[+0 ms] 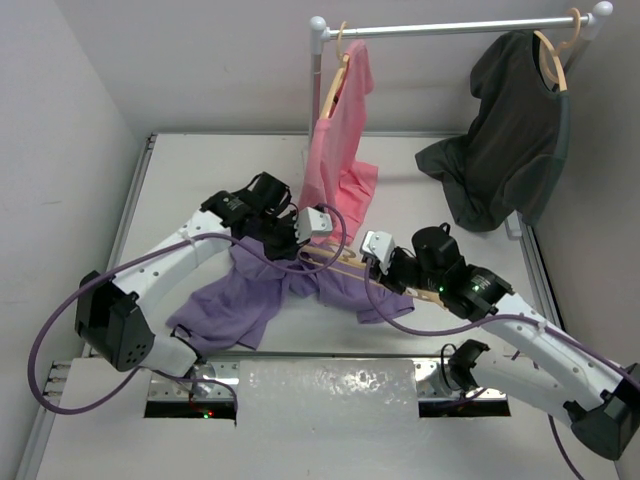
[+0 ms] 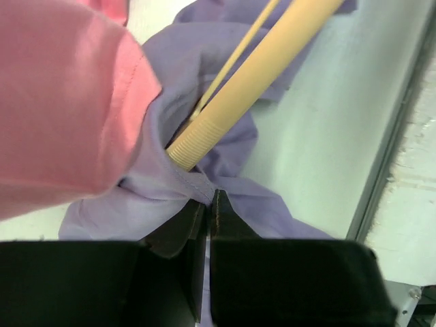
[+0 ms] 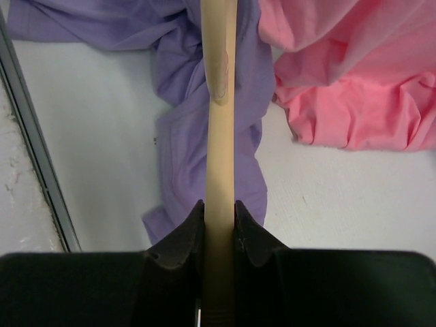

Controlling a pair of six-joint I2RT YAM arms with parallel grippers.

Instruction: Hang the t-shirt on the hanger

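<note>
The purple t-shirt [image 1: 235,300] lies crumpled across the left and middle of the table. My left gripper is shut on an edge of its fabric, pinched up close to one end of the wooden hanger [image 2: 238,85]. That end sits against the cloth in the left wrist view; fabric hides how far inside it reaches. My right gripper is shut on the hanger, whose bar runs straight away from it over the shirt in the right wrist view. In the top view both grippers [image 1: 300,245] [image 1: 375,270] are close together above the shirt.
A pink shirt [image 1: 338,150] hangs from the rack [image 1: 450,27] right behind the grippers, and its fabric comes close to the left one. A dark shirt [image 1: 510,130] hangs at the right. Bare table [image 1: 200,180] shows at the back left.
</note>
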